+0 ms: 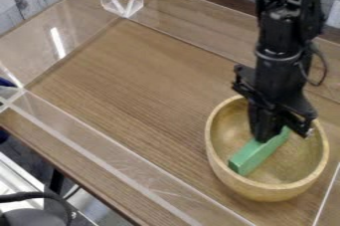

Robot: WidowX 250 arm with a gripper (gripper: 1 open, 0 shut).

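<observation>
A yellow-tan bowl sits at the lower right of the wooden table. A long green object lies slanted inside it. My black gripper reaches down into the bowl from above, its lower end by the upper end of the green object. Whether the fingers touch or hold that object is hard to tell; the tips are partly hidden and blurred.
The table is largely clear to the left and behind. A clear plastic piece stands at the back left. A dark cable shows at the lower left, beyond the table edge.
</observation>
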